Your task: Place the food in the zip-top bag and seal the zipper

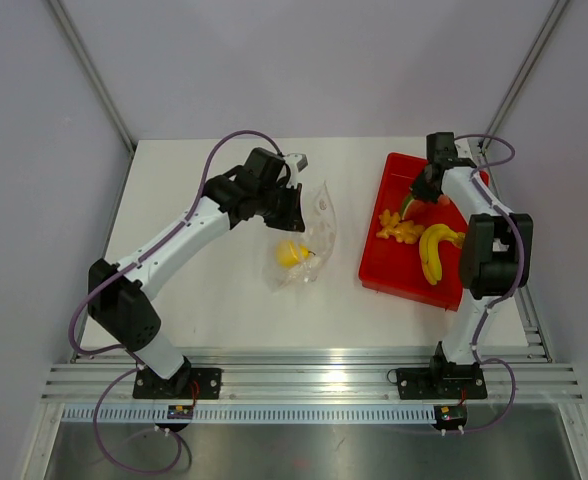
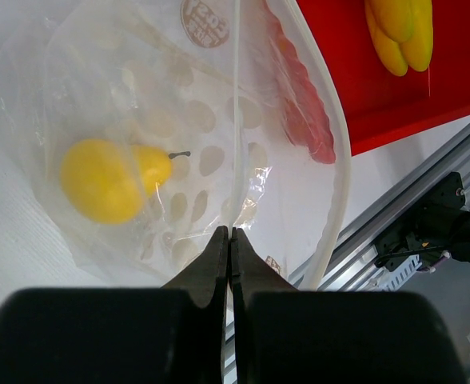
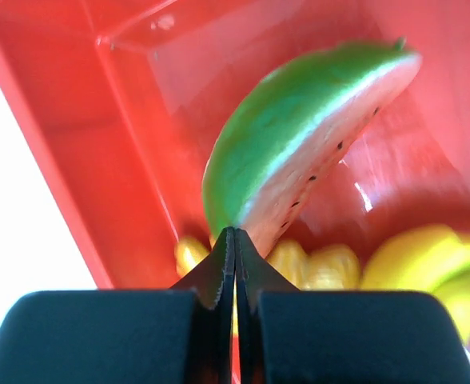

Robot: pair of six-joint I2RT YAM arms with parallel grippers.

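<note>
A clear zip top bag [image 1: 319, 245] stands open on the white table, with a yellow pear [image 2: 107, 180] inside. At the bag's edge, my left gripper is shut where a pale strip of the bag runs into its fingertips. A watermelon slice [image 3: 299, 128], green rind with pinkish flesh, lies in the red bin [image 1: 384, 272]. Over the bin, my right gripper is shut at the slice's near end, and nothing shows between its fingers. In the top view the right arm partly covers the slice.
Bananas [image 1: 431, 250] and a knobby yellow food piece [image 1: 399, 228] lie in the bin in front of the slice. Bare white table separates bag and bin. A metal rail [image 1: 304, 370] runs along the front edge.
</note>
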